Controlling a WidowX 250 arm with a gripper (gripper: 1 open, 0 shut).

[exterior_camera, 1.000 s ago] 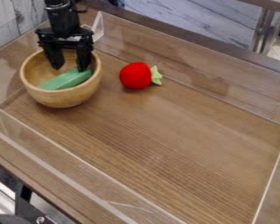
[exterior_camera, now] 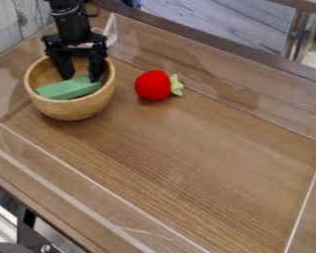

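A wooden bowl [exterior_camera: 78,107] at the upper left holds a green block [exterior_camera: 66,88]. My black gripper [exterior_camera: 78,61] reaches down into the back of the bowl from above, its fingers behind and over the green block. Whether anything is between the fingers is unclear. Right of the bowl lies a red tomato-like object [exterior_camera: 153,85] with pale green leaves.
The wooden table [exterior_camera: 188,178] is clear across the middle, right and front. A grey-brown shelf edge [exterior_camera: 292,8] juts in at the top right. A wall stands at the back left.
The green block has shifted slightly within the bowl toward the front left, and its tilt looks a little different. The gripper has moved only slightly.
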